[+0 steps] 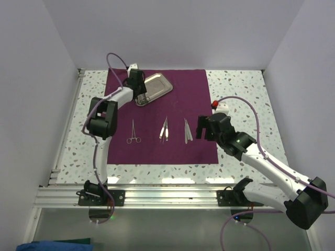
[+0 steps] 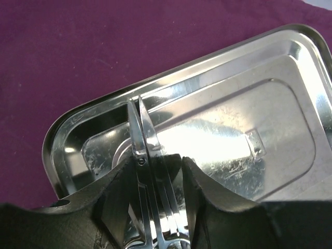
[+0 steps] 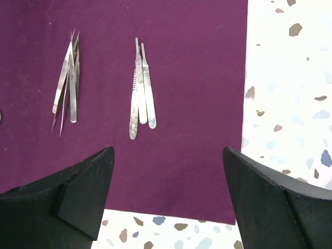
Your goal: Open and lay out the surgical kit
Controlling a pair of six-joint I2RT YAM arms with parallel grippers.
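A steel tray (image 1: 162, 87) lies at the back of the purple cloth (image 1: 183, 99). My left gripper is open over its left end, around scissors (image 2: 148, 135) lying across the tray. A hemostat (image 1: 133, 133) lies front left on the cloth; tweezers (image 3: 73, 93) and several scalpel handles (image 3: 147, 88) lie in groups to its right. My right gripper hangs open above the cloth's right side.
The speckled table (image 1: 246, 89) shows around the cloth. The cloth's back right and front strip are bare. Walls stand at the back and sides; a blue item (image 1: 55, 248) lies at the bottom left.
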